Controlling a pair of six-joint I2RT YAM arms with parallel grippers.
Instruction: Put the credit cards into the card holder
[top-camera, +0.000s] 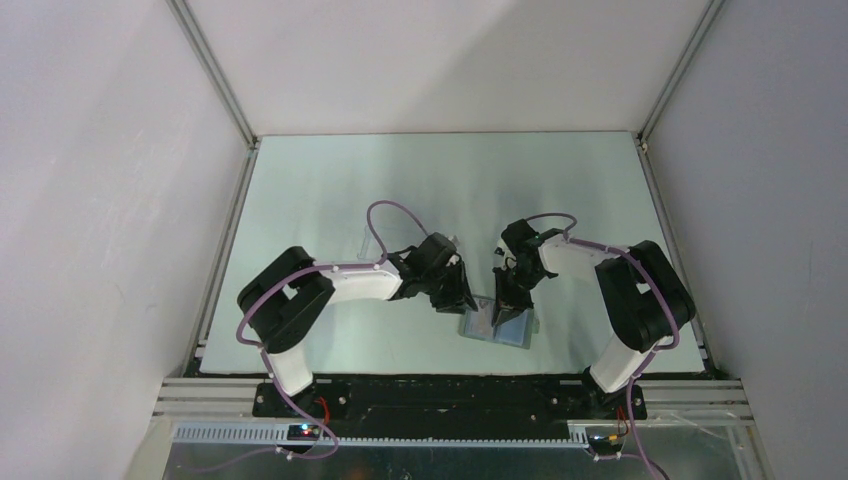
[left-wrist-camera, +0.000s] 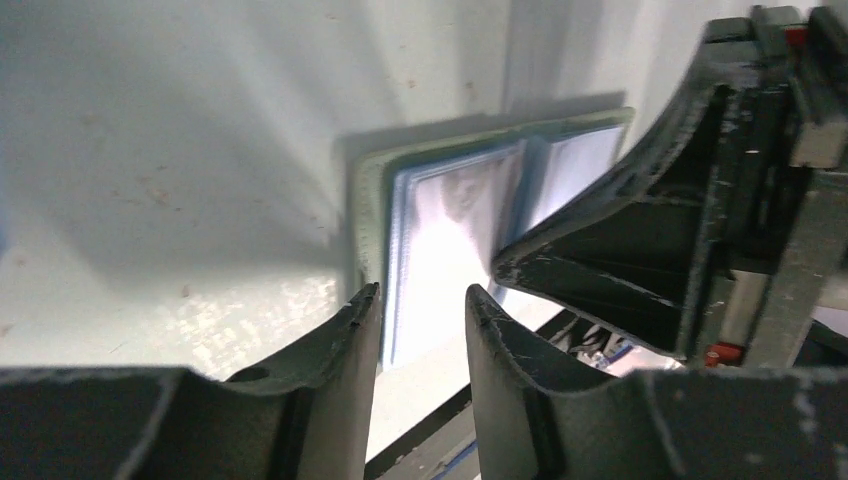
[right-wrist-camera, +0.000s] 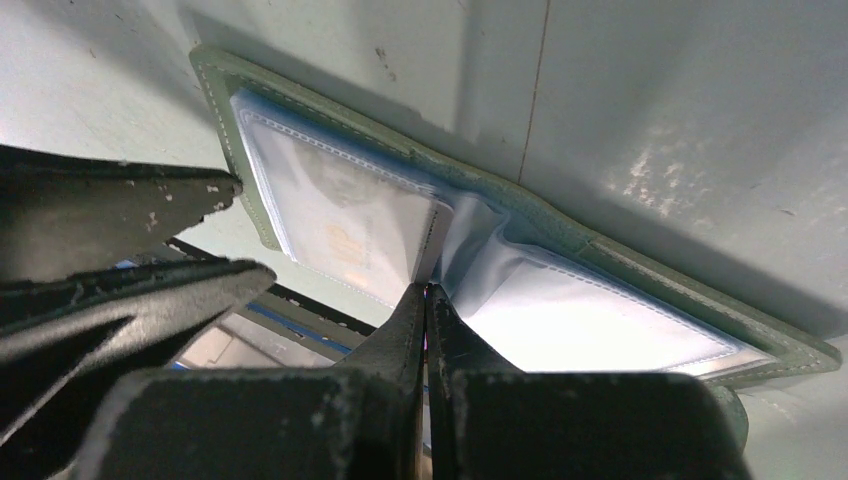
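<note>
The card holder (top-camera: 515, 332) lies flat near the table's front edge, with a green border and two pockets showing white faces. Over its left pocket (right-wrist-camera: 340, 205), my left gripper has its fingers apart, with no card visibly gripped between them. My right gripper is shut, its tips at the inner edge of that pocket, close to the rumpled clear film at the fold. Nothing clearly shows between those tips. The right pocket (right-wrist-camera: 580, 310) is partly covered by the right fingers. Whether cards fill the pockets, I cannot tell.
A clear flat object (top-camera: 367, 243) lies behind the left forearm, mostly hidden. The two grippers are close together over the holder. The back of the table (top-camera: 450, 165) is bare, as is its front left.
</note>
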